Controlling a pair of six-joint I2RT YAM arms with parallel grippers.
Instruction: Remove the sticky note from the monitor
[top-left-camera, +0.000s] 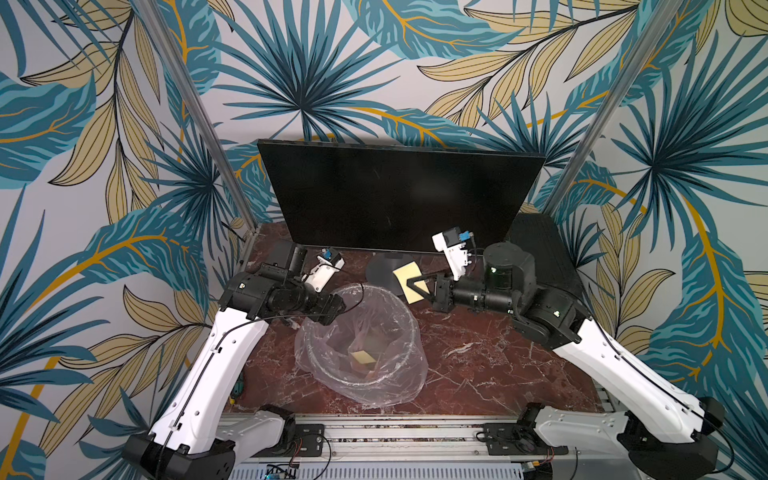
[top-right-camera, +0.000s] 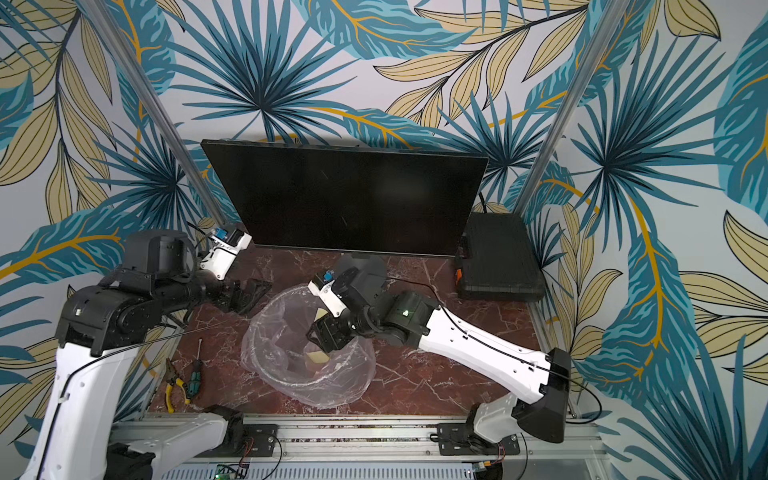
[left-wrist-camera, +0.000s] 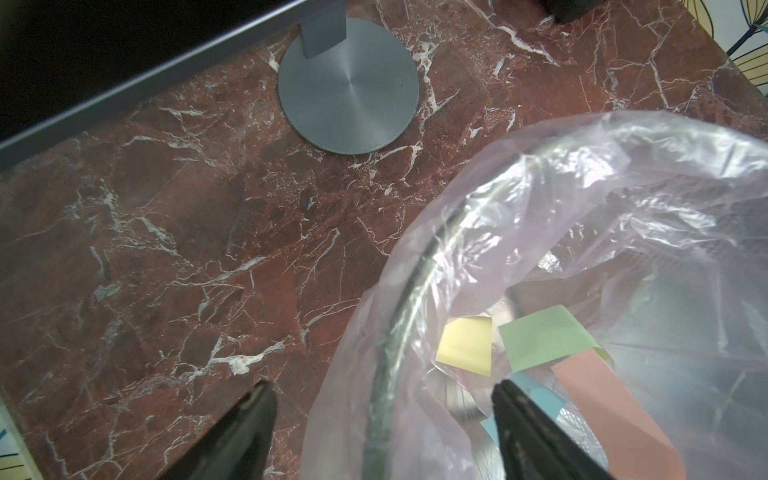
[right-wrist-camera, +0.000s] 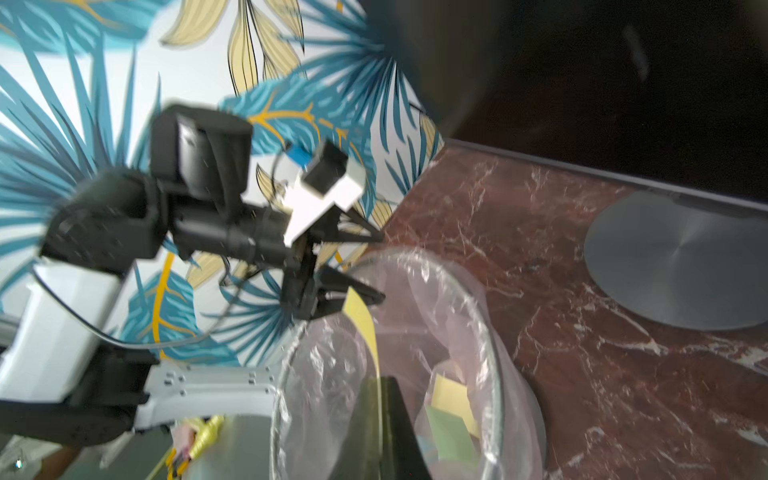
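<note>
My right gripper (top-left-camera: 424, 284) is shut on a yellow sticky note (top-left-camera: 405, 276), held near the bin's far right rim; in the right wrist view the note (right-wrist-camera: 360, 320) stands edge-on between the fingers. The monitor (top-left-camera: 400, 196) behind shows a bare dark screen. A round bin (top-left-camera: 308, 352) with a clear liner holds several sticky notes, among them yellow (left-wrist-camera: 464, 344), green (left-wrist-camera: 540, 340) and pink (left-wrist-camera: 612, 408). My left gripper hangs over the bin's left rim, its fingers apart and empty.
A black case (top-right-camera: 500, 256) sits at the back right. Pliers (top-right-camera: 176, 388) and a screwdriver (top-right-camera: 194, 376) lie at the front left. The marble surface (top-left-camera: 472, 368) right of the bin is clear.
</note>
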